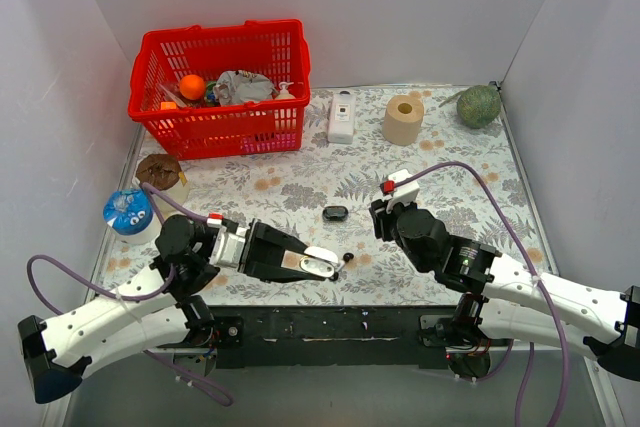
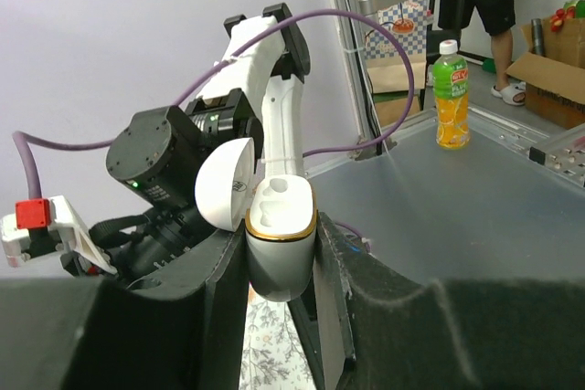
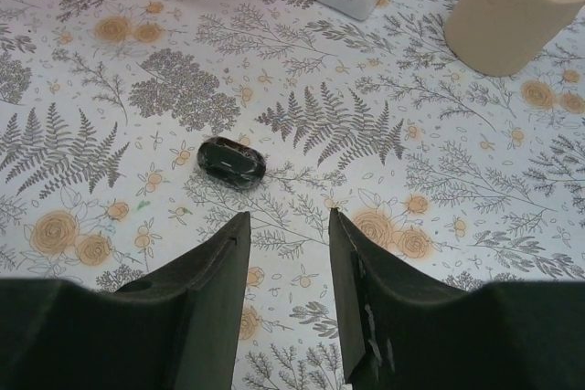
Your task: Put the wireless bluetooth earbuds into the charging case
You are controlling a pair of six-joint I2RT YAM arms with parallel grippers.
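My left gripper [image 1: 302, 261] is shut on a white charging case [image 2: 281, 248] with a gold rim. In the left wrist view the case's rounded lid [image 2: 225, 184] stands raised, and pale hollows show in its inner face. In the top view the case [image 1: 320, 265] is over the lower middle of the table, covering part of the small items there. A dark-tipped earbud [image 1: 347, 258] shows just right of it; any others are hidden. Over the table's right half, my right gripper has its fingers apart, with only tablecloth between them.
A small black glossy case [image 1: 335, 213] lies mid-table. At the back stand a red basket [image 1: 220, 132], a white box [image 1: 341, 117], a tan roll [image 1: 402, 122] and a green round fruit [image 1: 479, 106]. A blue-lidded jar [image 1: 130, 215] is at left.
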